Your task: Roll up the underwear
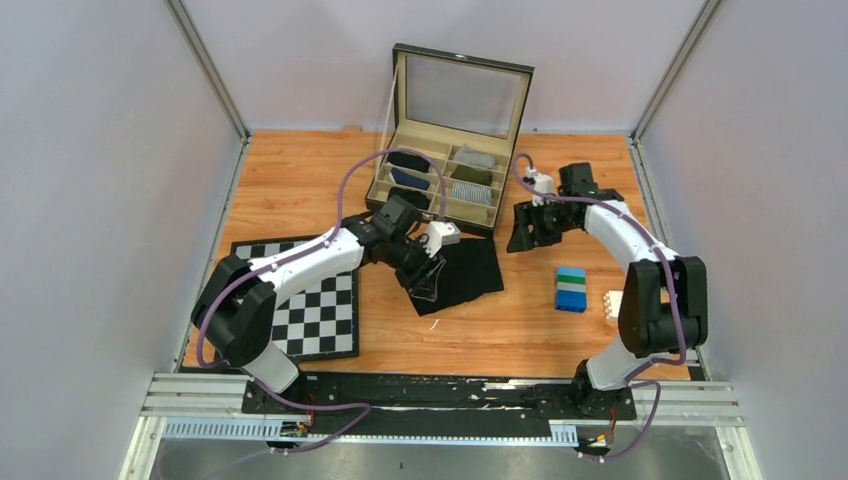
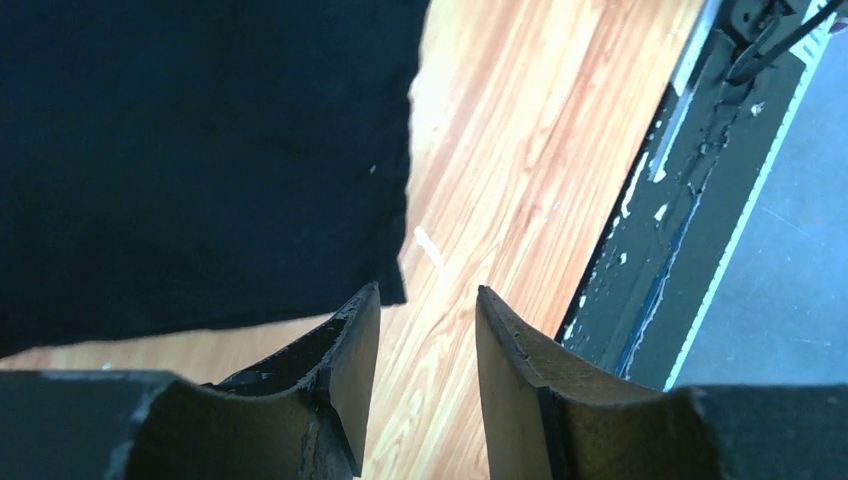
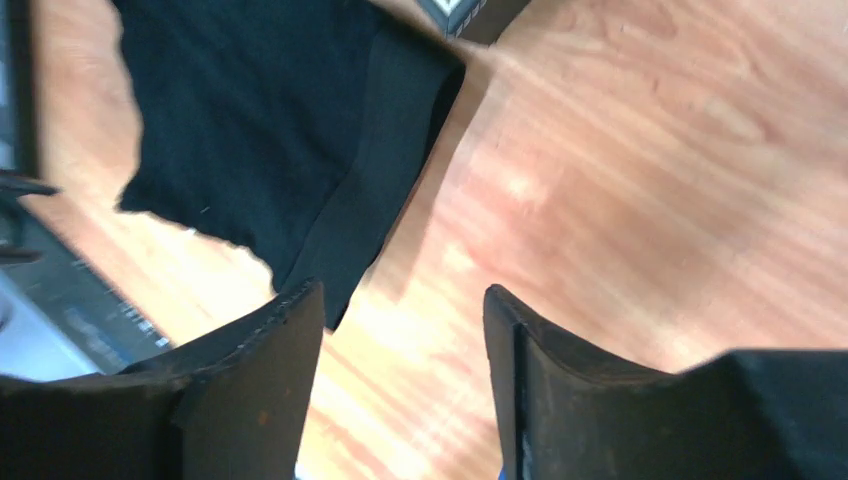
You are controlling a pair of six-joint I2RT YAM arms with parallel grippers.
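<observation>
A black cloth [image 1: 462, 270], the underwear, lies flat on the wooden table; in the right wrist view its edge [image 3: 390, 150] beside the box appears folded over. My left gripper [image 1: 425, 275] hangs over the cloth's near left part; in the left wrist view its open fingers [image 2: 340, 390] are just off a corner of the cloth [image 2: 200, 170], with nothing between them. My right gripper [image 1: 530, 225] is off the cloth's right side, over bare wood beside the box; in the right wrist view its fingers [image 3: 250, 390] stand apart and empty.
An open compartment box [image 1: 460, 125] with rolled garments stands behind the cloth. A checkerboard [image 1: 322, 320] lies at left, stacked blue and green blocks [image 1: 570, 299] and a white piece [image 1: 612, 305] at right. The front middle of the table is clear.
</observation>
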